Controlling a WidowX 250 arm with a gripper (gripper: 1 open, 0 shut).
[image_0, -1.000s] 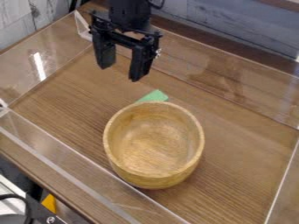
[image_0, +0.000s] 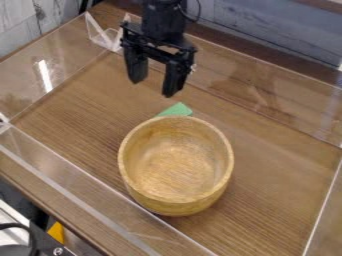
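Observation:
My black gripper (image_0: 154, 63) hangs open over the back-middle of the wooden surface, its fingers apart and nothing visible between them. A small green object (image_0: 175, 109) lies below it, just behind a large round yellow bowl (image_0: 175, 192), which looks empty and sits at the front middle. The bowl may hide part of the green object.
The wooden floor (image_0: 274, 120) of the tray is clear to the right and left. Walls (image_0: 267, 30) stand at the back and sides. A cable and a small yellow item are outside the front-left edge.
My gripper has moved right and slightly down the view, toward the green object and bowl. The bowl and green object have not visibly moved.

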